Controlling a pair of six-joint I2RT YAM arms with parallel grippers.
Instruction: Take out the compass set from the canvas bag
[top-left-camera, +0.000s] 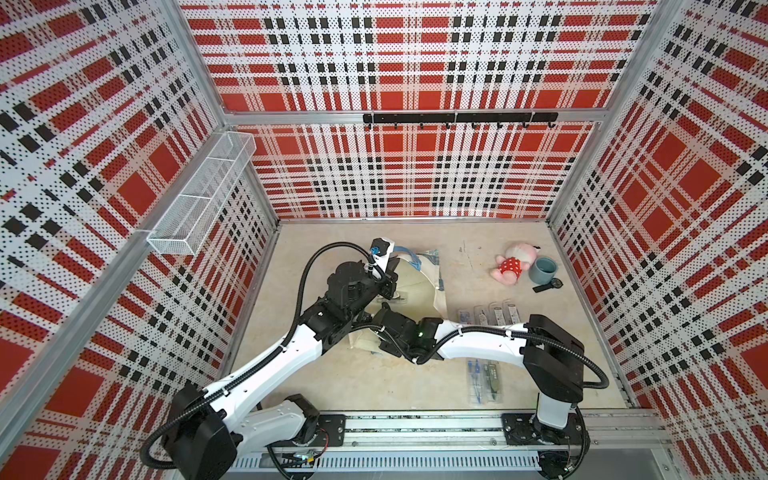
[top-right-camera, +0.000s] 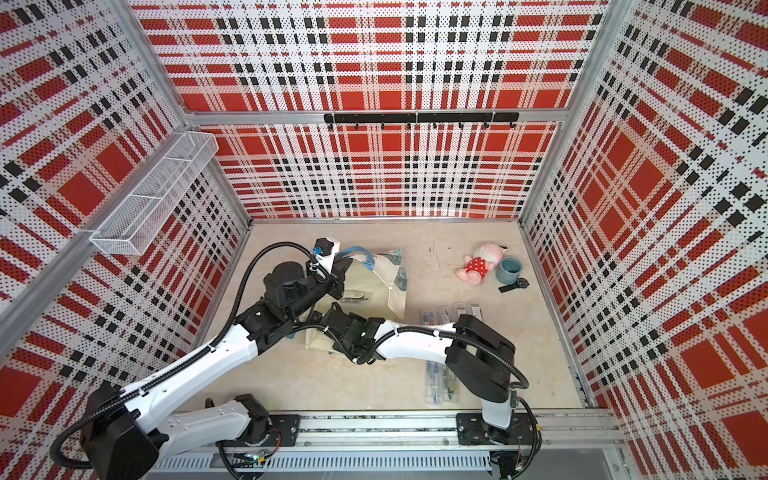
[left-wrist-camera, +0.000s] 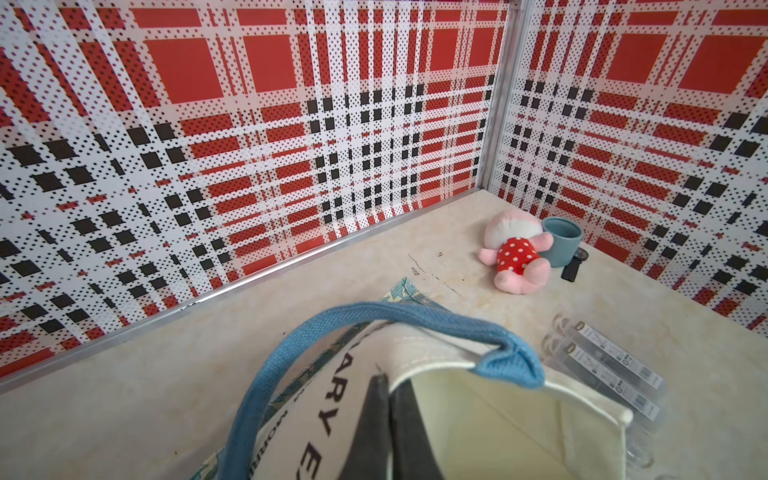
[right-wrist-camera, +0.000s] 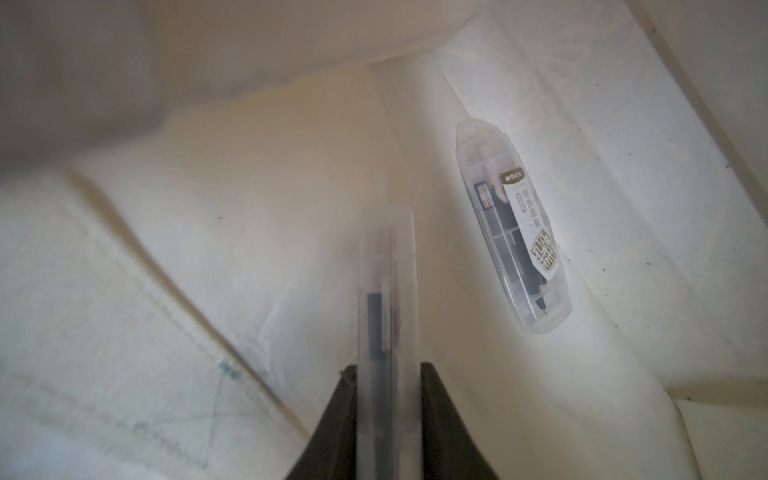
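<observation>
The cream canvas bag lies on the table with its mouth held up. My left gripper is shut on its rim, beside the blue strap. In the right wrist view, a clear slim compass set stands edge-on between my right gripper's fingers, which are shut on it. My right gripper is over the cream inside of the bag. Another clear compass set, with a white label, lies on the bag's inner cloth to the right. That one also shows in the top right view.
Several clear packs lie on the table right of the bag, some beneath the right arm. A pink plush toy, a teal cup and a black watch occupy the back right. Bare table lies behind the bag.
</observation>
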